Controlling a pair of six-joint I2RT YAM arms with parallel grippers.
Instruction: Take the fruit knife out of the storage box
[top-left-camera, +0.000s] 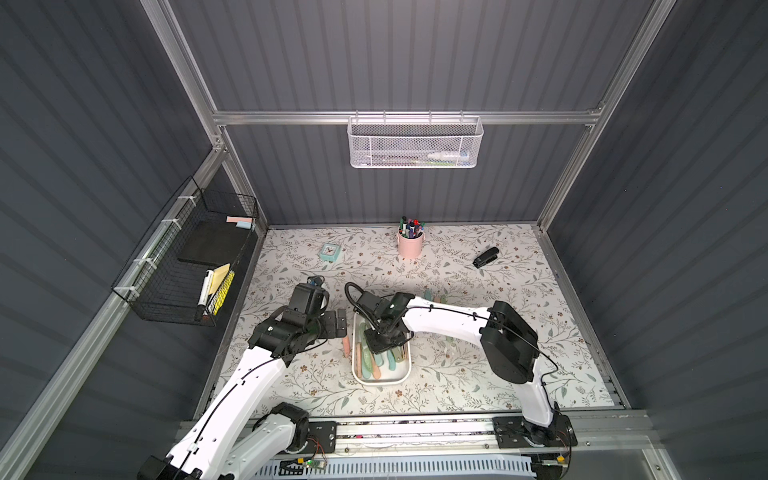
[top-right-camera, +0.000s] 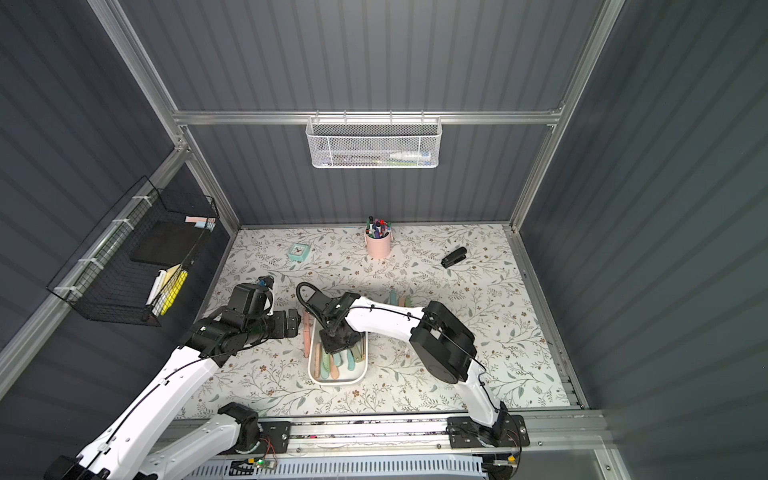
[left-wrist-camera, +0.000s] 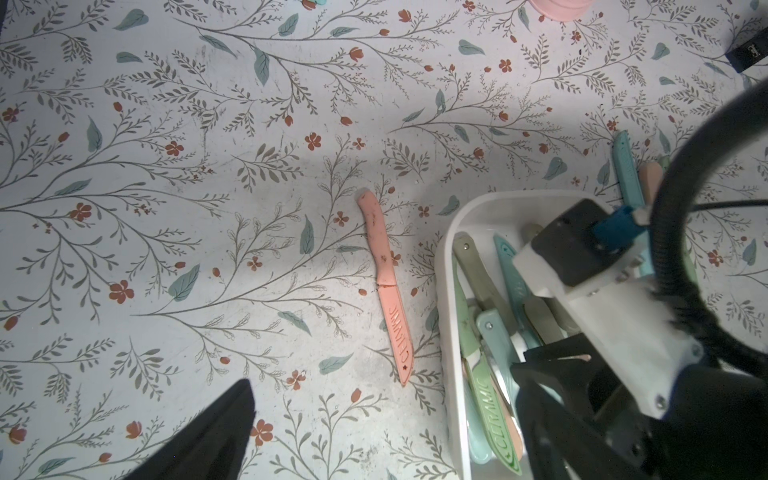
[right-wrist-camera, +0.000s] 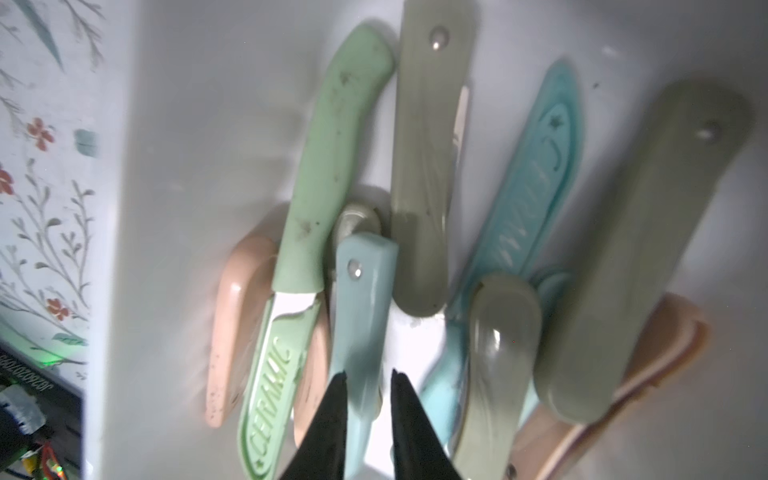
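The white storage box (top-left-camera: 382, 382) holds several knives and peelers lying over one another. Inside it, my right gripper points down, its fingers close around a light blue riveted handle (right-wrist-camera: 365, 296); its lower end is partly hidden. Beside that handle lie a green ceramic knife (right-wrist-camera: 324, 176), a teal ceramic knife (right-wrist-camera: 524, 184) and olive handles (right-wrist-camera: 428, 160). Left of the box, my left gripper hovers open and empty. Below it a pink ceramic knife (left-wrist-camera: 384, 272) rests on the table.
More knives, one of them teal (left-wrist-camera: 628, 172), lie on the table to the right of the box. A pink pen cup (top-left-camera: 409, 246), a teal clock (top-left-camera: 329, 252) and a black stapler (top-left-camera: 485, 257) stand further back. The table's right side is otherwise clear.
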